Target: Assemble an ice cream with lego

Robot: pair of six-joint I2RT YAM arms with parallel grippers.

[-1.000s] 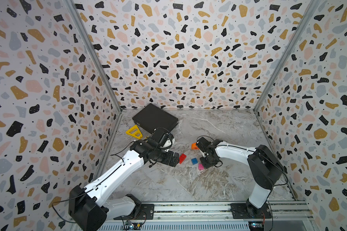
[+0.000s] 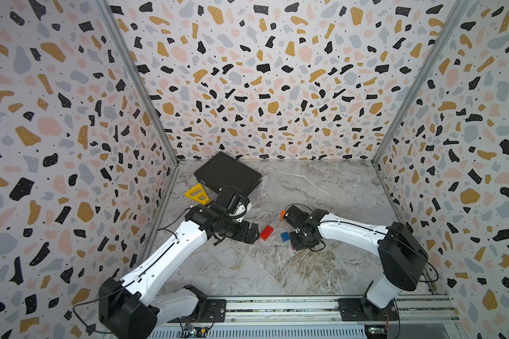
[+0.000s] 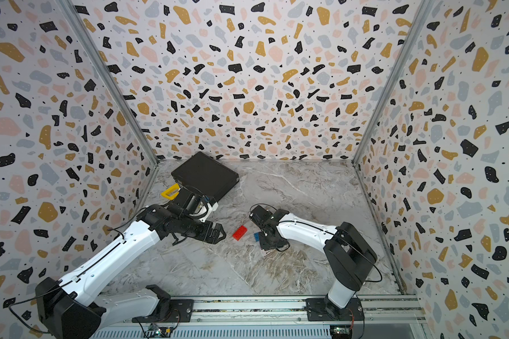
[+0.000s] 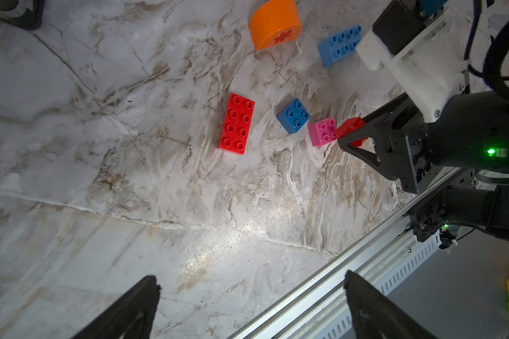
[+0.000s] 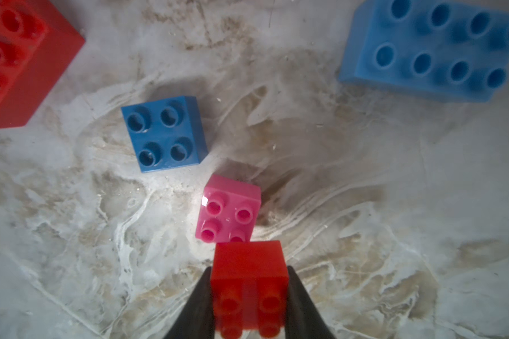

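Observation:
A small red brick is held in my right gripper, studs toward the palm in the right wrist view, just beside a pink four-stud brick (image 5: pixel 227 208) on the table. A small blue brick (image 5: pixel 164 133), a long red brick (image 4: pixel 236 123) and a long light blue brick (image 5: pixel 424 50) lie around them. An orange piece (image 4: pixel 275 23) with a printed star-like mark sits beyond. My left gripper hangs open over the table, left of the bricks, with nothing between its fingers.
A dark flat case (image 2: pixel 228 172) lies at the back left, with a yellow frame (image 2: pixel 196 193) beside it. The back right of the marble table is clear. A metal rail runs along the front edge.
My left arm has barely moved.

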